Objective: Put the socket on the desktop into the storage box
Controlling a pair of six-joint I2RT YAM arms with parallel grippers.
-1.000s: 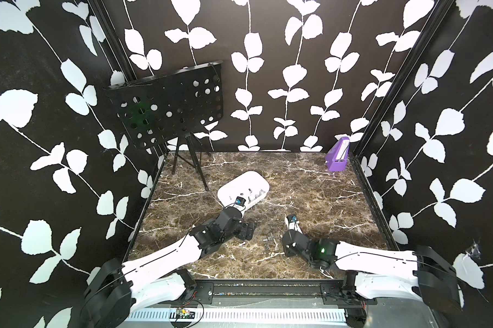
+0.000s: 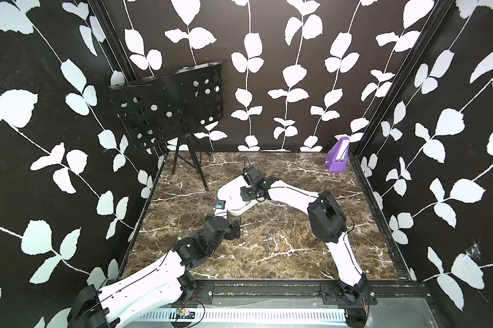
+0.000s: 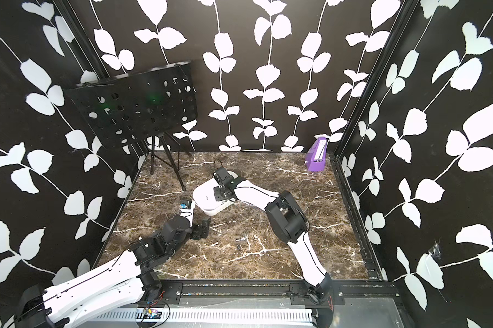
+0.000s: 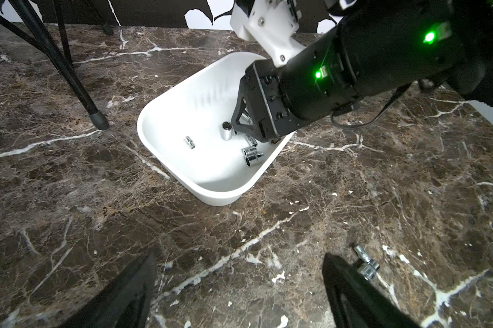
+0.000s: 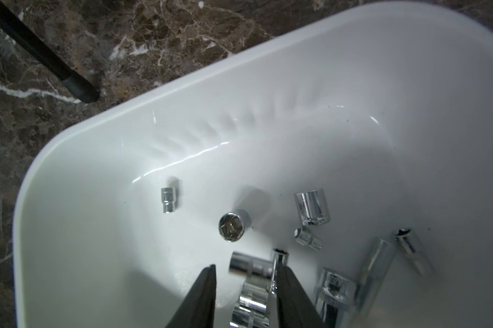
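The white storage box holds several chrome sockets, such as the upright socket and a small socket. My right gripper is over the box, fingers apart around lying sockets; whether it grips one is unclear. My left gripper is lower left of the box in the top views, fingers apart with bare tabletop between them in its wrist view. Loose sockets lie on the marble desktop in front of the box.
A black music stand stands at the back left, one leg near the box. A purple object sits at the back right corner. The desktop's right side is mostly clear.
My right arm has swung from the front right up and inward over the box. The left arm has drawn back slightly toward the lower left.
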